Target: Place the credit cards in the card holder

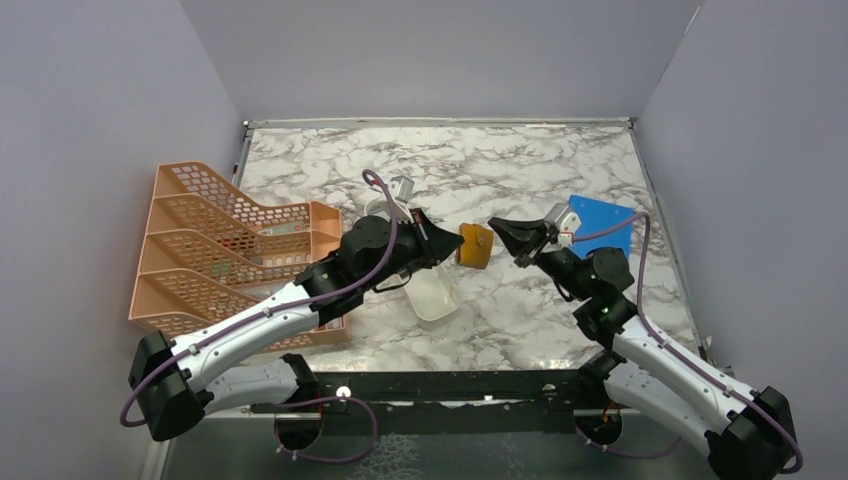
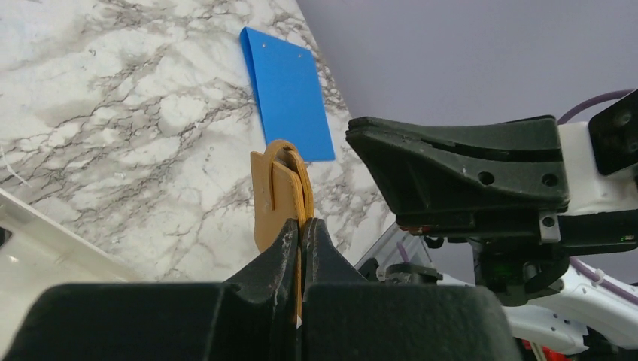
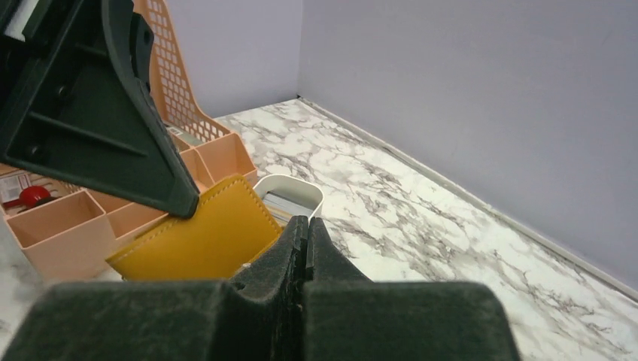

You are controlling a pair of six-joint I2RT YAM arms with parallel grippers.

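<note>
The tan leather card holder (image 1: 474, 246) is raised off the table near the middle, standing on edge. My left gripper is shut on it, its leather pinched between the fingertips in the left wrist view. In the right wrist view the yellow-brown side of the holder (image 3: 203, 239) shows behind the fingers, with a finger of the left gripper at its top edge. My right gripper (image 1: 493, 222) points at the holder from the right, a small gap between them; its fingers meet with nothing between. No credit card can be made out clearly.
Below the left gripper stands a white tray (image 1: 433, 297). A peach tiered rack (image 1: 200, 245) fills the left side, and a blue folder (image 1: 603, 222) lies at the right. The back of the marble table is clear.
</note>
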